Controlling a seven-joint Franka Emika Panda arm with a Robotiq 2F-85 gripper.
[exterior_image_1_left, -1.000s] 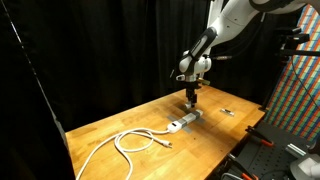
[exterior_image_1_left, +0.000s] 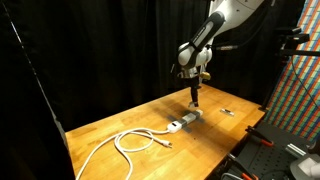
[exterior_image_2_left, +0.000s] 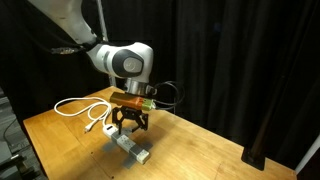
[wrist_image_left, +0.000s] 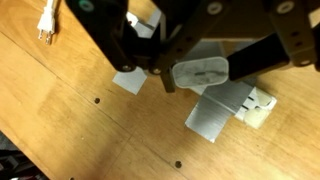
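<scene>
A small white block with rounded corners (wrist_image_left: 200, 73) sits between the fingers of my gripper (exterior_image_1_left: 194, 98), which is shut on it. In the wrist view it covers part of the white power strip below. The power strip (exterior_image_2_left: 130, 147) lies on the wooden table, held by grey tape (wrist_image_left: 208, 118). One end of the strip (wrist_image_left: 258, 107) shows beyond the tape in the wrist view. My gripper stands over the strip, pointing down; whether the block touches the strip I cannot tell.
A white cord (exterior_image_1_left: 120, 139) curls over the table to the left of the strip, with its plug (wrist_image_left: 46, 24) lying loose. A small light-coloured item (exterior_image_1_left: 227, 112) lies to the right. Bare table (exterior_image_2_left: 205, 150) stretches beyond the strip.
My gripper has turned about its upright axis, risen and moved sideways. The white block stays beneath it; the strip and cord have not moved.
</scene>
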